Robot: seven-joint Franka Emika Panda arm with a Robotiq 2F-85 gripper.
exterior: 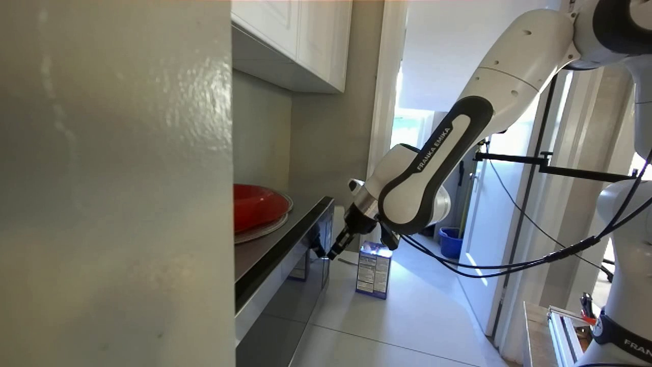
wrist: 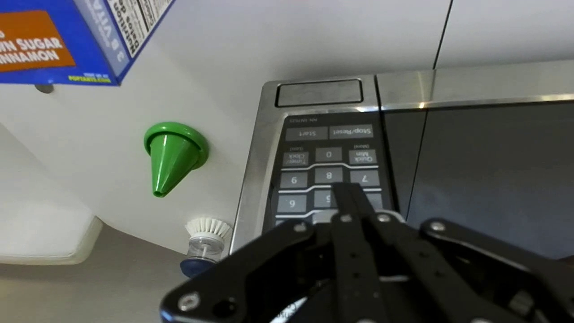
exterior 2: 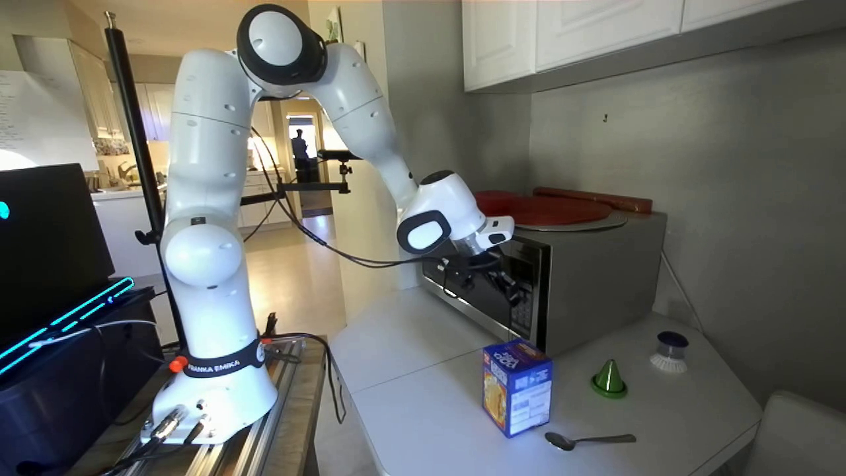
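Observation:
The microwave [exterior 2: 607,277] stands on the white counter, its dark front facing the arm. In the wrist view its keypad [wrist: 328,153] appears upside down, with the Start and Stop/Reset keys clear to see. My gripper is shut with nothing showing between its fingers. Its tips overlap the number keys in that view and hide the lower ones. From the side, the gripper [exterior: 331,254] points down at the microwave front, very close to it; whether it touches cannot be told.
A blue Pop-Tarts box [exterior 2: 517,389] stands in front of the microwave's keypad end. Beyond it are a green cone [exterior 2: 609,379], a spoon [exterior 2: 591,439] and a dish brush [exterior 2: 671,353]. A red lid [exterior 2: 555,209] rests on top of the microwave. The counter's left part is bare.

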